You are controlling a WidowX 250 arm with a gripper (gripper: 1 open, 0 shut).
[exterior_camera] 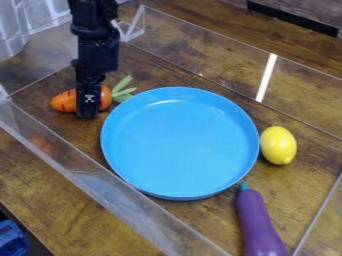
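My black gripper [88,96] reaches down from the top left onto an orange toy carrot [64,100] with pale green leaves [123,89], lying left of the blue plate. The fingers are closed on the carrot's middle. A round blue plate [179,141] fills the centre, empty.
A yellow lemon [278,145] lies right of the plate, and a purple eggplant [259,222] at the bottom right. Clear plastic walls border the wooden surface. A blue object [8,238] shows in the lower left corner.
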